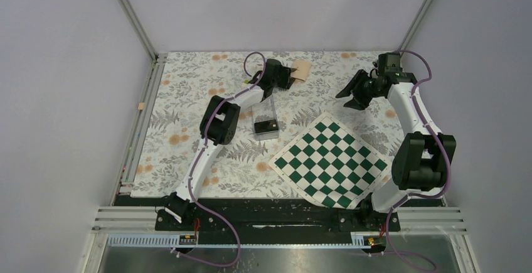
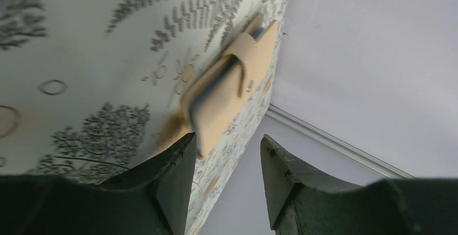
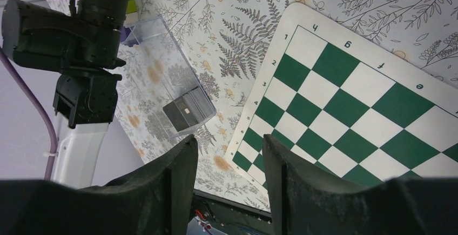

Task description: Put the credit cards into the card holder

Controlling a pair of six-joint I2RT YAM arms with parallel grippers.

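A tan card holder [image 1: 301, 69] lies at the back of the table. In the left wrist view the holder [image 2: 235, 92] shows its flap and a dark blue edge along its opening; whether that edge is a card cannot be told. Right at its left side is my left gripper [image 1: 292, 77], whose fingers [image 2: 178, 178] stand apart, open, with no card visible between them. My right gripper [image 1: 342, 99] hangs over the right side of the table, clear of the holder. Its fingers [image 3: 181, 175] are also apart with nothing between them.
A clear bin [image 1: 266, 136] stands below the left arm, with a dark flat object [image 1: 266, 126] at its near end. A green-and-white checkered mat [image 1: 329, 160] covers the front right. Table is free between mat and holder.
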